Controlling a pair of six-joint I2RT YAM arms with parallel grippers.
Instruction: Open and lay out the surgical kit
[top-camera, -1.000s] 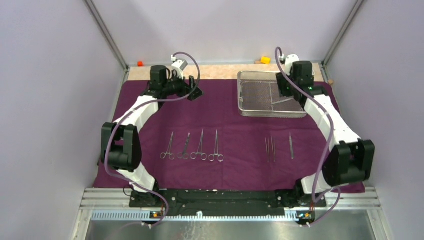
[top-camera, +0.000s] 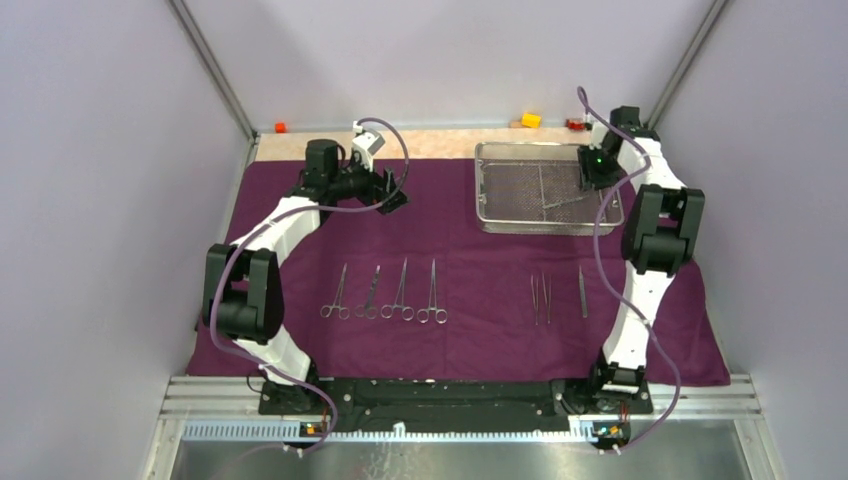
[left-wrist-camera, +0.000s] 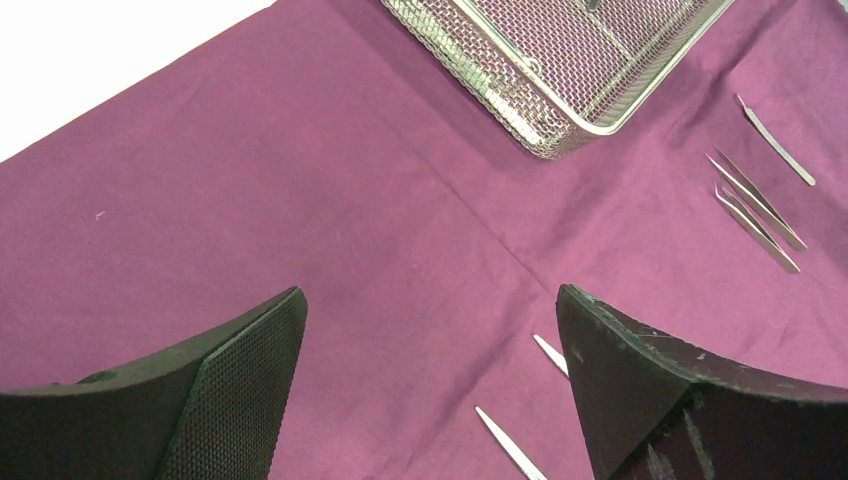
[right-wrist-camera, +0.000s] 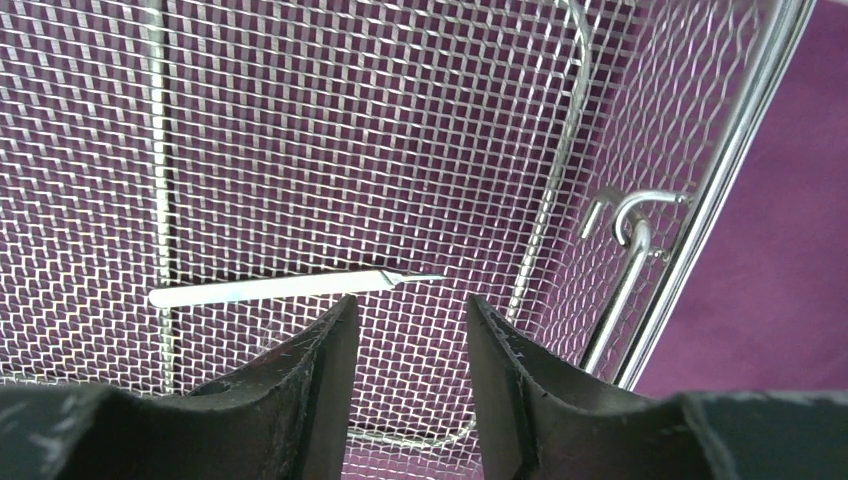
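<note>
The mesh instrument tray (top-camera: 510, 226) sits at the back right of the purple cloth. In it lies a slim silver instrument (right-wrist-camera: 270, 287), crosswise in the right wrist view. My right gripper is open over it, nothing between the fingers. My left gripper is open above the cloth, left of the tray, holding nothing. Four scissor-like instruments (top-camera: 432, 315) lie in a row at the front left; tweezers (left-wrist-camera: 760, 227) and a slim tool (top-camera: 582, 292) lie at the front right.
A pale strip (top-camera: 440, 146) runs along the back, with a yellow block (top-camera: 532, 119) and a small red block (top-camera: 280, 127). The middle of the cloth between the left gripper and the tray is clear.
My right arm has shifted, its gripper now over the right end of the tray. The left arm has moved very slightly right and down in the top view.
</note>
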